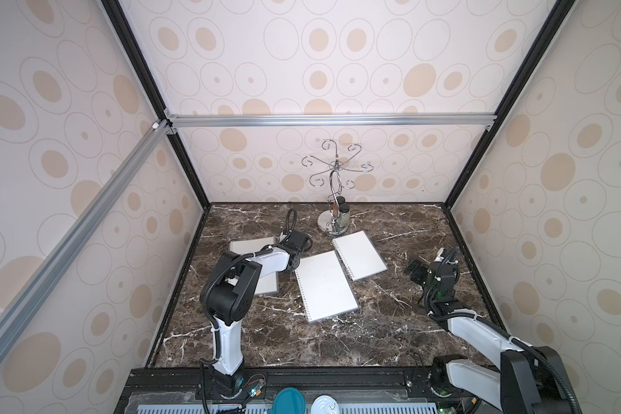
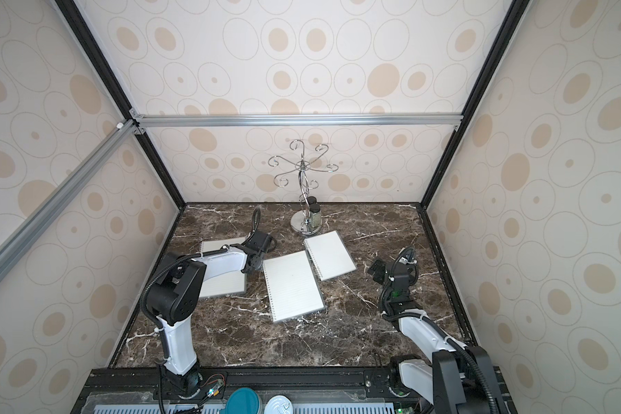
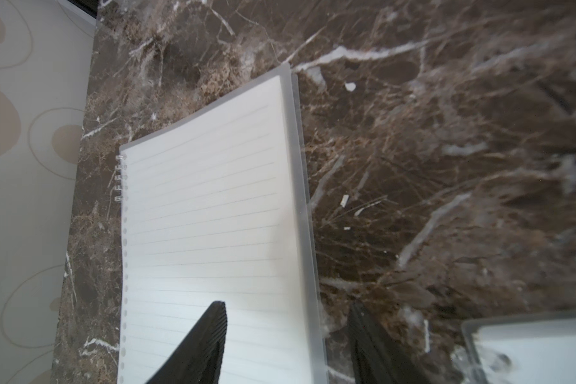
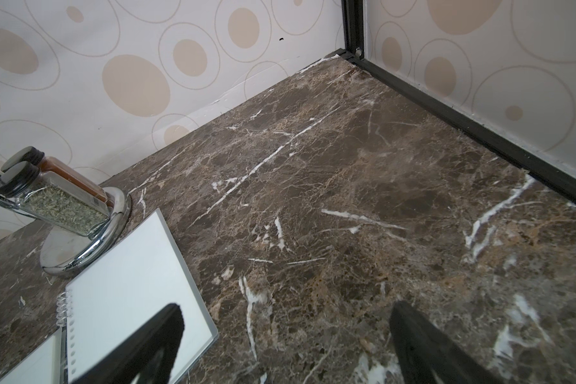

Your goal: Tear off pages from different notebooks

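Observation:
Three spiral notebooks lie open on the dark marble table. The left notebook (image 3: 204, 224), with lined paper, is partly hidden by my left arm in the top views. In the middle lies a larger lined notebook (image 1: 325, 288), and behind it to the right a smaller blank-looking notebook (image 4: 131, 291). My left gripper is open with nothing between its fingers; in its wrist view it spans the left notebook's right edge. Over bare table on the right, my right gripper stands open and empty, to the right of the small notebook.
A chrome stand (image 1: 334, 183) with curled arms and dark-lidded jars (image 4: 64, 198) on its base rises behind the notebooks. Walls enclose the table at the back and sides. Bare marble (image 1: 393, 310) stretches between the middle notebook and my right arm.

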